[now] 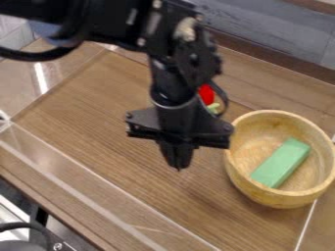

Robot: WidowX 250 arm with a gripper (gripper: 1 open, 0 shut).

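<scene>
My gripper (175,137) hangs over the wooden table (98,176) at the middle of the view, just left of a yellow bowl (275,194); it is shut, with nothing seen between its fingers. A green block (281,165) lies in the bowl. A red object (206,95) is partly hidden behind the gripper.
The left and front of the table are clear. Dark cables show at the lower left edge. A raised wooden edge runs along the back.
</scene>
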